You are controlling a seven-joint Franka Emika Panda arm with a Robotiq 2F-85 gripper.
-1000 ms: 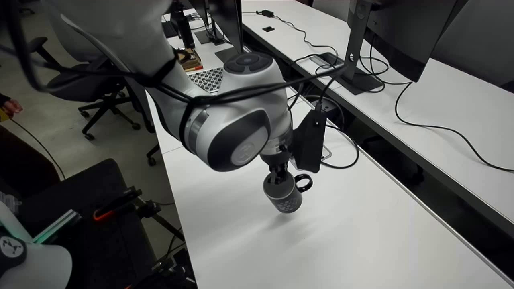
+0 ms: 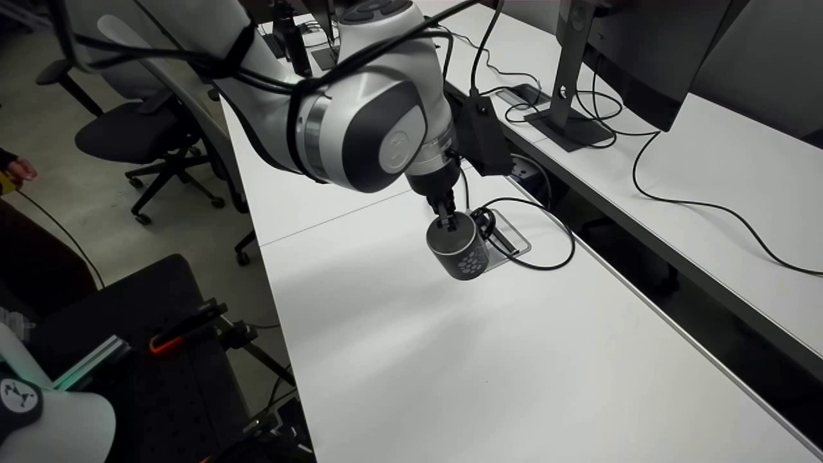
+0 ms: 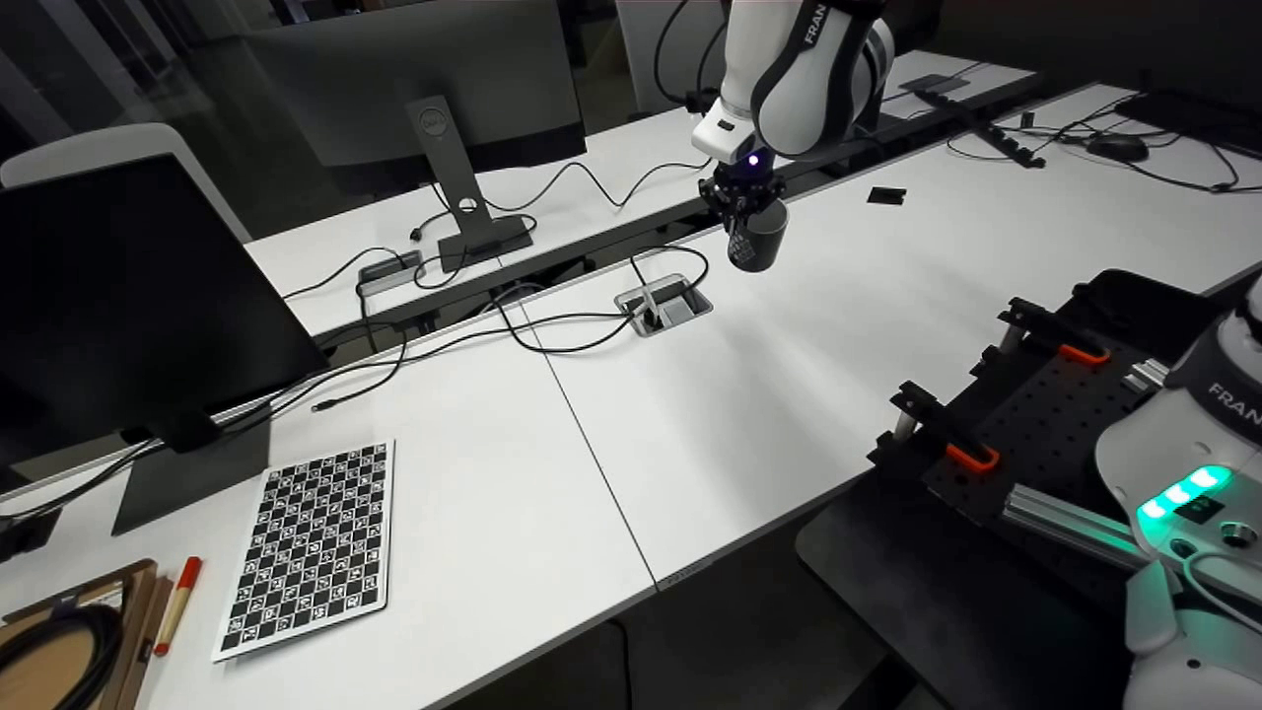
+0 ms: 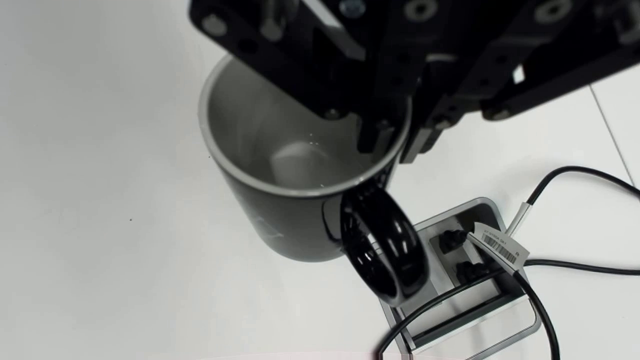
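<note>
A dark grey mug (image 2: 461, 254) with a glossy black handle (image 4: 415, 259) hangs from my gripper (image 2: 447, 221), which is shut on its rim. In the wrist view one finger (image 4: 375, 137) reaches inside the mug (image 4: 286, 219) and the other (image 4: 420, 144) lies outside, with the rim between them. The mug's inside looks empty. Seen from exterior view 2, the patterned mug (image 3: 763, 243) is tilted and appears to be above the white table (image 3: 816, 355).
A table socket box (image 3: 671, 310) with black cables lies close to the mug. A checkered board (image 3: 314, 544), a red pen (image 3: 177, 603) and a monitor (image 3: 130, 296) occupy the far table section. The table's middle (image 2: 432, 363) is clear.
My arm has carried the mug along the table, up and slightly right in exterior view 1, to beside the socket box. The gripper has stayed shut on the rim.
</note>
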